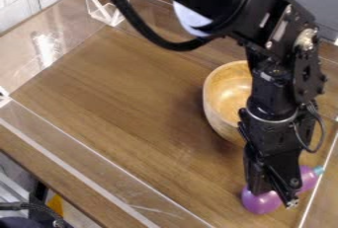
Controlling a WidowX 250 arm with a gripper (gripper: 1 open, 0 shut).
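Note:
My black gripper [275, 181] reaches down from the top right to the table's near right, its fingertips just over a purple object [262, 200] with a light cyan end at its right. The gripper looks shut; whether anything is between its fingers is hidden. The purple object lies on the wooden table [113, 104], partly covered by the gripper. Behind the gripper sits a light wooden bowl [227, 97], its right part hidden by the arm.
The middle and left of the table are clear. Transparent edging runs along the left and near edges. A small clear plastic bracket [106, 5] stands at the back left.

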